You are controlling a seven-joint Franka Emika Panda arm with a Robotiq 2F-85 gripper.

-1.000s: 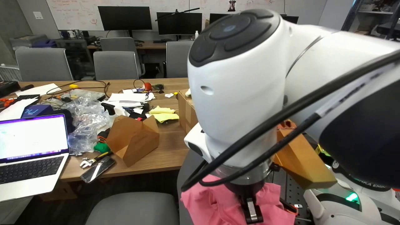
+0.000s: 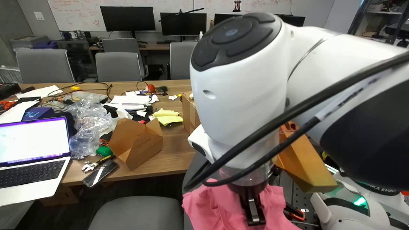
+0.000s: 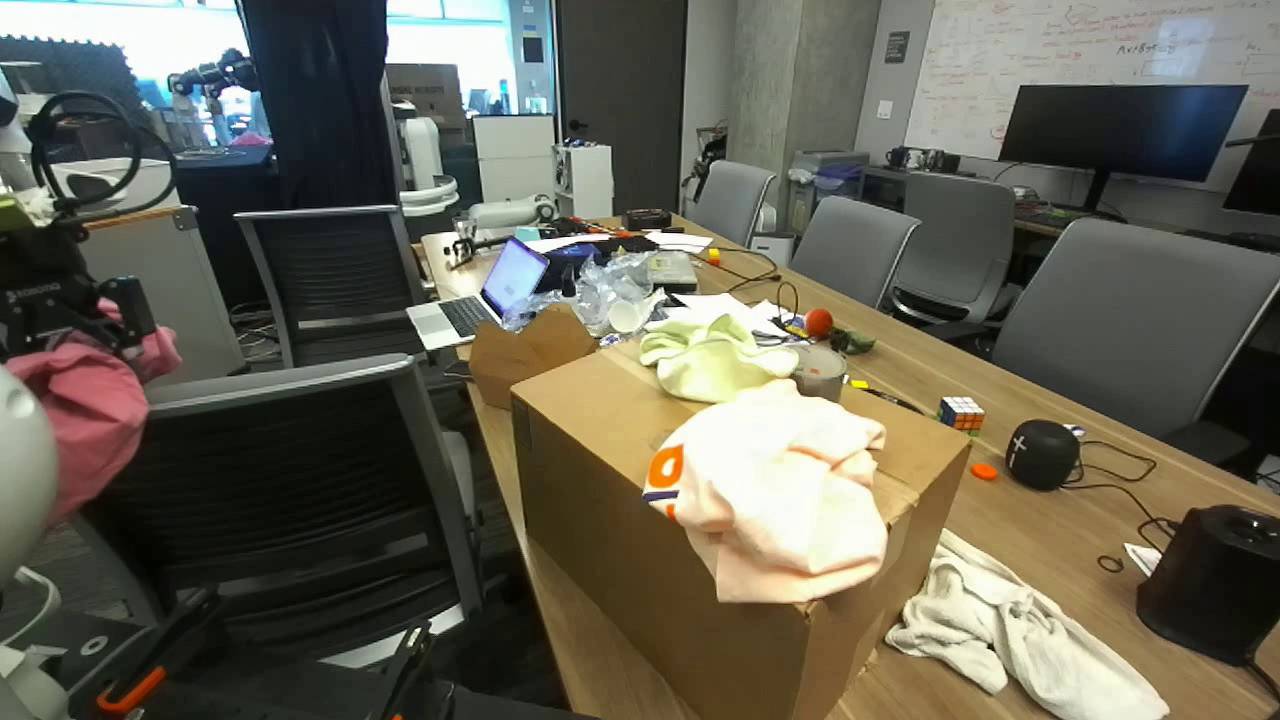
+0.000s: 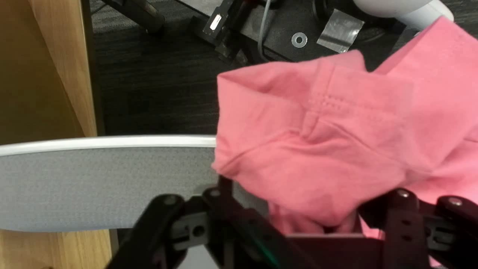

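Note:
A bunched pink cloth (image 4: 313, 148) with stitched seams fills the right half of the wrist view. My gripper is over it, its dark fingers (image 4: 394, 224) spread well apart with pink fabric showing in the gap. In exterior view 1 the cloth (image 2: 214, 210) spreads around the gripper (image 2: 253, 216), partly covered by the arm. At the left edge of exterior view 2, pink fabric (image 3: 78, 420) hangs below and around the gripper (image 3: 102, 318). How the fingertips touch the fabric is hidden.
A grey chair back (image 4: 112, 184) stands close beside the cloth. A large cardboard box (image 3: 648, 528) on the table carries a pale peach cloth (image 3: 780, 492) and a yellow-green cloth (image 3: 714, 360). A white cloth (image 3: 1020, 624) lies beside the box. An open laptop (image 2: 32, 153) sits farther off.
The arm and gripper have shifted slightly left in exterior view 1. The pink cloth around the gripper has moved a little left with them.

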